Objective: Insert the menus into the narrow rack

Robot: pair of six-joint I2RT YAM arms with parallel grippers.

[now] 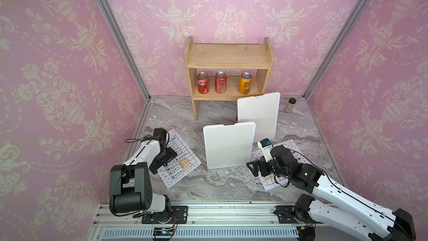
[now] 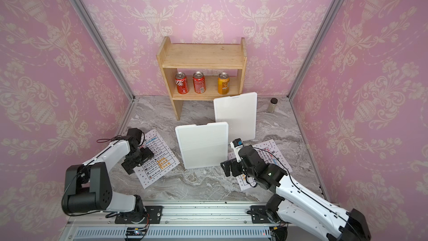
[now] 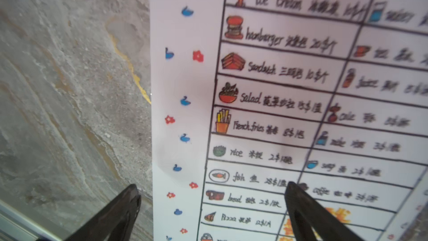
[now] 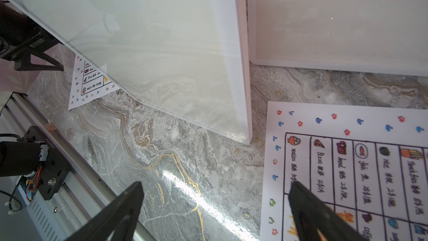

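Note:
Two menu sheets lie flat on the marble table: the left menu (image 1: 182,163) and the right menu (image 2: 272,151). Two white upright boards stand between them, a front one (image 1: 229,145) and a rear one (image 1: 258,113); which is the rack is unclear. My left gripper is open low over the left menu's edge, nothing held. My right gripper is open over the table beside the right menu's left edge and the front board, empty.
A wooden shelf (image 1: 229,53) with three cans stands at the back. A small dark-lidded jar (image 1: 289,107) sits at back right. The table's middle front strip (image 1: 225,185) is bare.

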